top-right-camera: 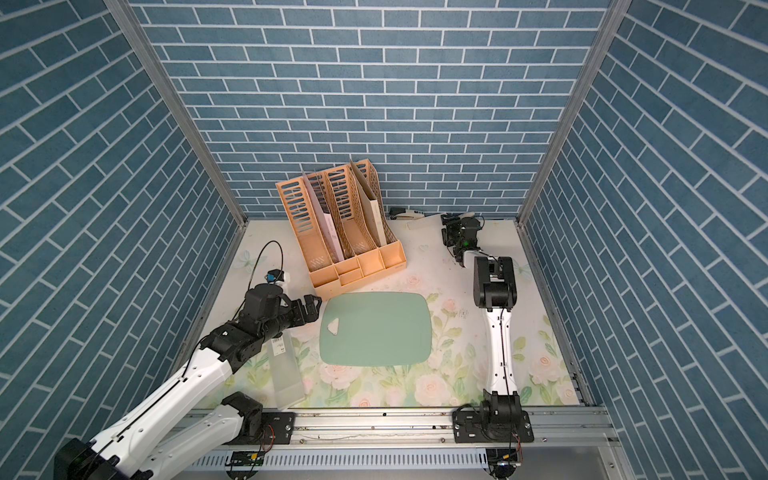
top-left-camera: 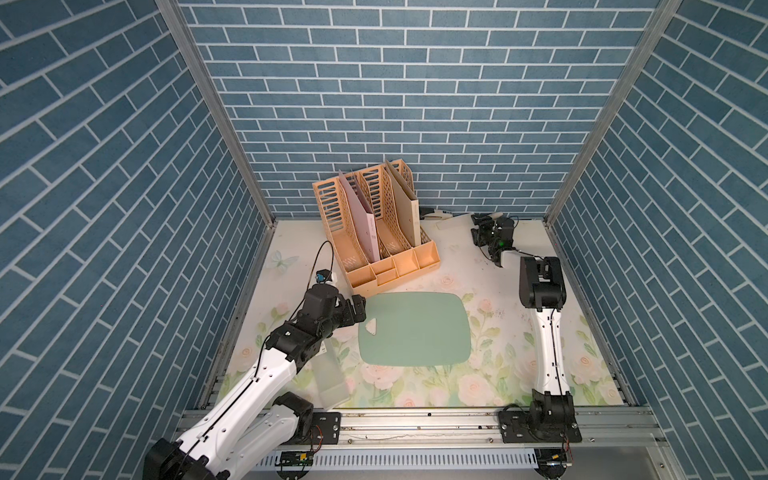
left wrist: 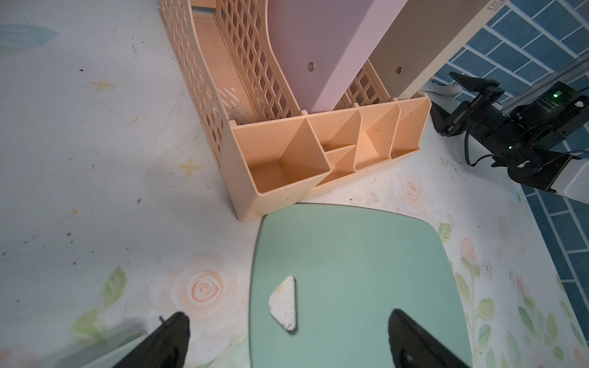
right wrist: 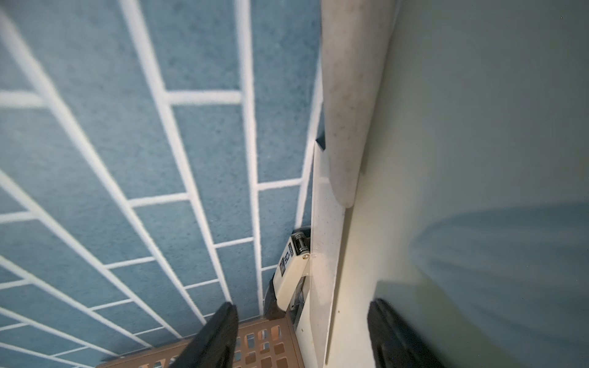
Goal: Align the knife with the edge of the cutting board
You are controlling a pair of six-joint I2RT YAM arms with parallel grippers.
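The green cutting board (top-left-camera: 416,332) lies flat on the table, touching or very close to the organizer's front corner. Along the back wall lies the knife, its pale handle (right wrist: 352,104) and light blade (right wrist: 325,245) showing in the right wrist view. My right gripper is at the back right, open, with the blade running through the view between its fingers; contact cannot be made out. Above the board's left edge, my left gripper (top-left-camera: 358,309) stands open, its fingers (left wrist: 168,343) wide apart with nothing held.
A peach organizer (top-left-camera: 384,276) with upright boards stands behind the cutting board. A white cutter-like tool (right wrist: 291,273) is by the wall beside it. A translucent strip (top-left-camera: 328,376) lies under the left arm. Right of the board, the table is clear.
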